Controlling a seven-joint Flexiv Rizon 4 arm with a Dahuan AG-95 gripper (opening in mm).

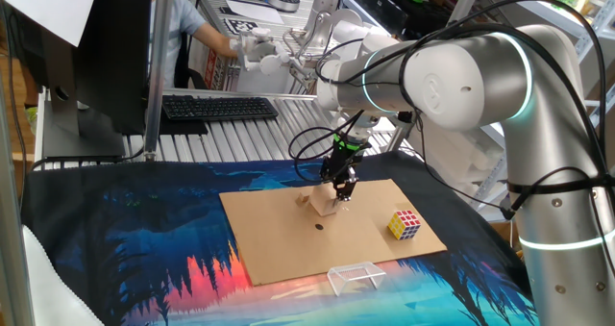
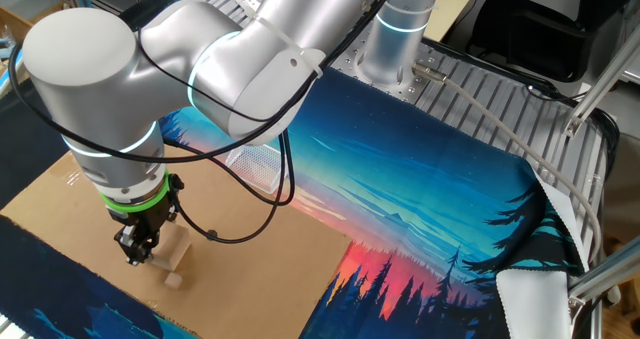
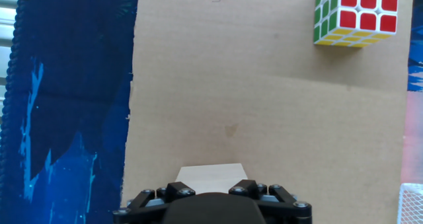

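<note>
A pale wooden block (image 1: 323, 204) sits on the cardboard sheet (image 1: 269, 241), right at the fingertips of my black gripper (image 1: 339, 197). In the wrist view the block (image 3: 211, 176) shows at the bottom edge, between the two spread fingers of the gripper; its near part is hidden by the gripper body. Whether the fingers press on its sides cannot be made out. Exterior view 2 has the gripper (image 2: 138, 251) low over the cardboard beside the block (image 2: 174, 247), with a smaller wooden piece (image 2: 173, 279) close by.
A Rubik's cube (image 1: 405, 225) stands on the right part of the cardboard, well apart from the gripper. A clear plastic stand (image 1: 356, 278) is at the cardboard's front edge. Black cables (image 2: 232, 241) loop beside the arm. Most of the cardboard's middle is free.
</note>
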